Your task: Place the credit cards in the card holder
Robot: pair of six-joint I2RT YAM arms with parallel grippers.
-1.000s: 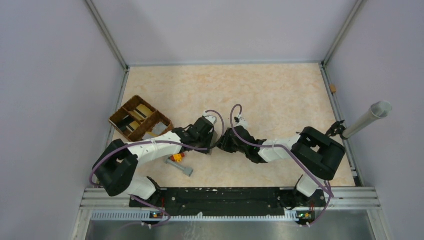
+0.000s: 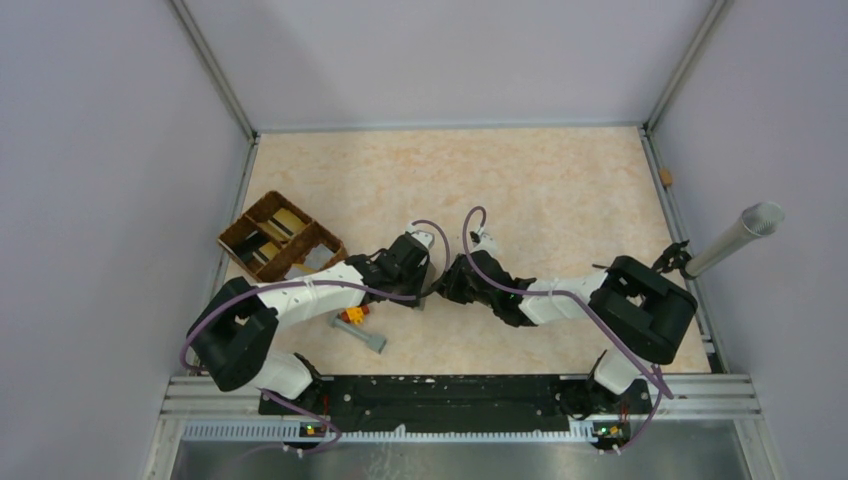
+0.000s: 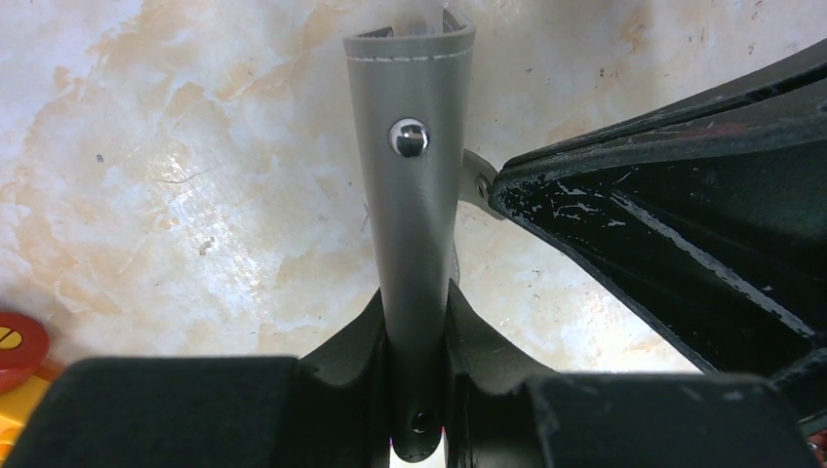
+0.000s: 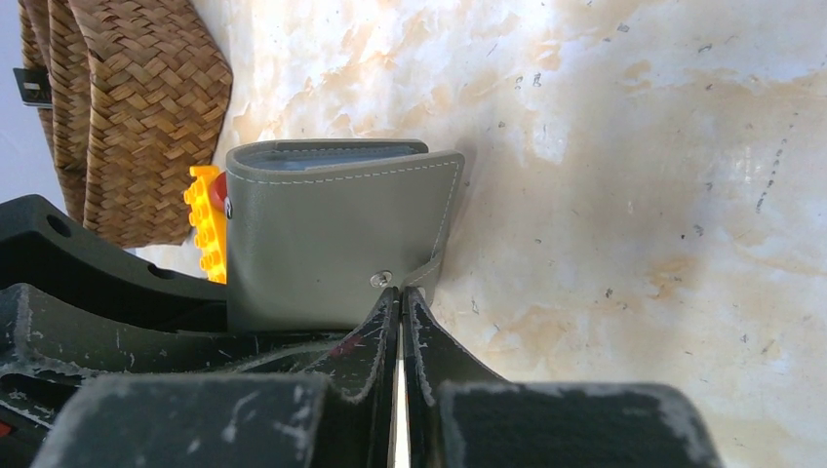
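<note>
A grey-green card holder [image 3: 410, 214] with a stitched rim and snap stud stands upright, its folded edge up and its opening towards the back of the table, gripped by my left gripper. In the right wrist view its broad face [image 4: 332, 234] shows, with something pale and translucent inside the opening. My right gripper is shut, its fingertips at the flap's snap, nothing visible held between them. From the top view, both grippers meet near the table's middle, the holder mostly hidden under them. I cannot make out any loose cards for certain.
A woven divided basket [image 2: 228, 242] with flat items stands at the left. Red-and-yellow toy pieces [image 2: 356, 314] and a grey tool-like object [image 2: 355, 334] lie below the left arm. The table's back and right are clear.
The right arm has shifted very slightly over the last second. Otherwise the top view looks the same. My right gripper has just closed at the card holder's flap, but the flap was not caught between its fingers.
</note>
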